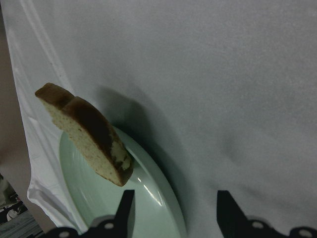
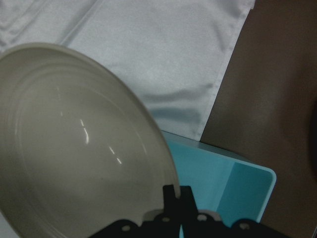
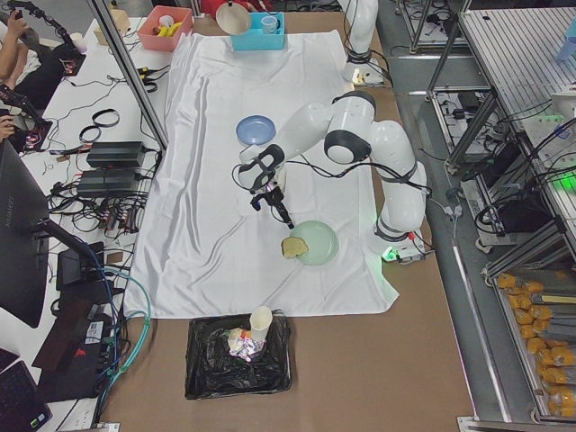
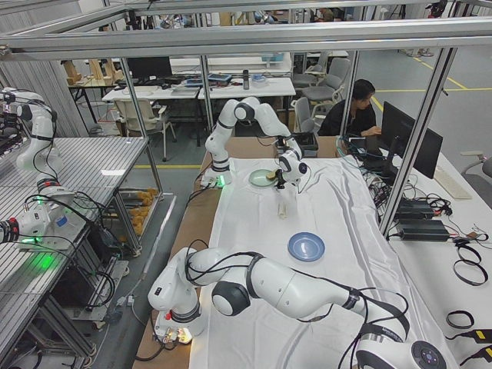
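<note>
A slice of bread (image 1: 89,134) rests on the rim of a pale green plate (image 1: 119,203), also seen on the cloth in the camera left view. My left gripper hangs open just above it, nothing between its fingers; in the camera left view it (image 3: 286,219) is beside the plate. My right gripper is shut on the rim of a beige plate (image 2: 79,144), held over a light blue bin (image 2: 223,183) at the far end, seen in the camera left view. A blue plate (image 4: 306,244) lies mid-table.
A white cloth (image 3: 216,279) covers the table. A black tray (image 3: 216,360) with a cup and crumpled wrapper sits beyond the cloth's near edge; a red bin (image 3: 157,36) with items stands beside the blue bin. A small pale object (image 4: 282,209) lies between the plates.
</note>
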